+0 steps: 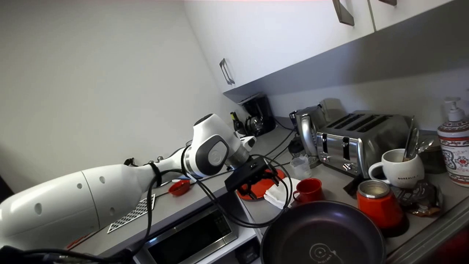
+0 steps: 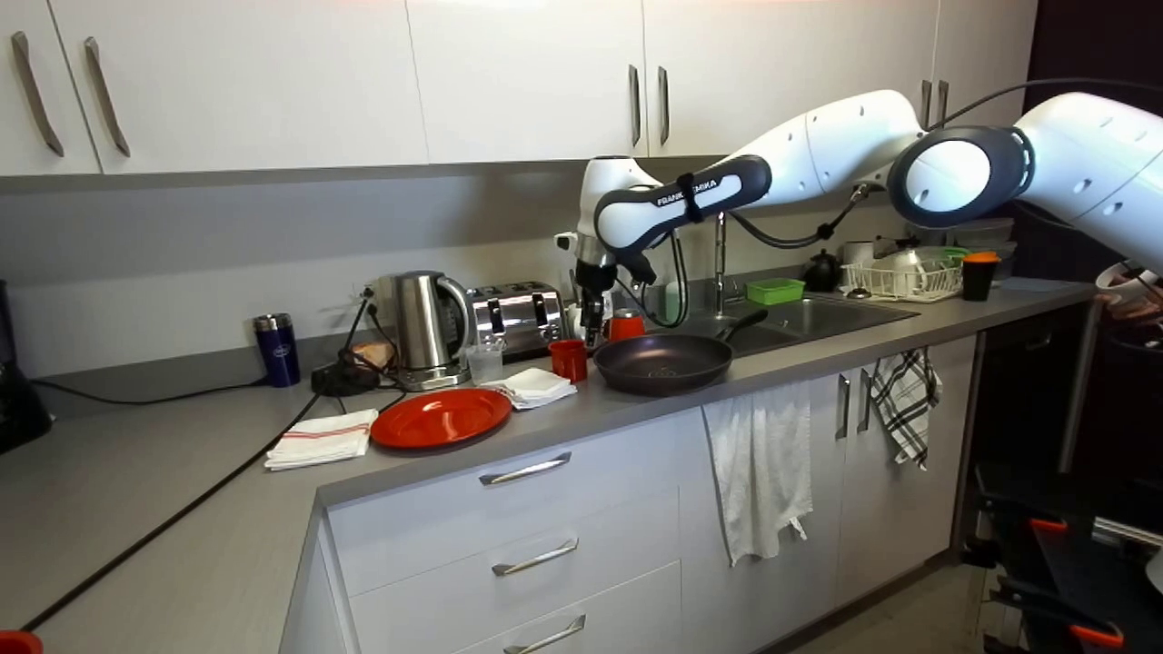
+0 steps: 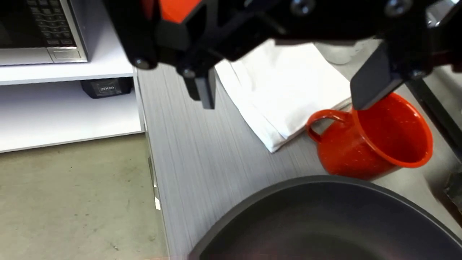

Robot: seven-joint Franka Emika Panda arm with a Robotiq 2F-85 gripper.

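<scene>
Two dark fingers, set wide apart, mark my open gripper in the wrist view, with nothing between them. It hangs above the counter; under it lie a folded white cloth (image 3: pixel 299 82) and bare grey surface. To the right, a red mug (image 3: pixel 346 151) stands beside the cloth, its handle towards the cloth; one finger overlaps its rim in the picture, and contact cannot be judged. A black frying pan (image 3: pixel 329 225) sits close to the mug. In exterior view 1 the gripper (image 1: pixel 263 184) partly covers a red plate (image 1: pixel 250 190).
Behind the mug stand a toaster (image 1: pixel 373 136), a kettle (image 1: pixel 307 132) and a clear plastic cup (image 1: pixel 301 167). A red moka pot (image 1: pixel 380 206) is right of the pan. The counter's front edge (image 3: pixel 149 151) runs left of the gripper. A striped towel (image 2: pixel 323 438) lies beyond the plate.
</scene>
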